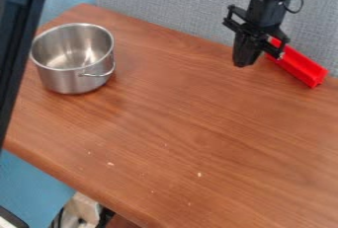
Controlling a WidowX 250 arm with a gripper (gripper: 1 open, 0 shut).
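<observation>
My black gripper (247, 54) hangs at the back right of the wooden table (185, 143), just left of and partly in front of a red elongated object (299, 68), which looks like a tray or block lying along the back edge. The gripper's fingers point down and look closed, with nothing seen between them. A steel pot (73, 58) with side handles stands at the left of the table.
A grey padded wall (158, 0) runs along the back. A dark vertical frame edge fills the upper left. The middle and front of the table are clear apart from small specks.
</observation>
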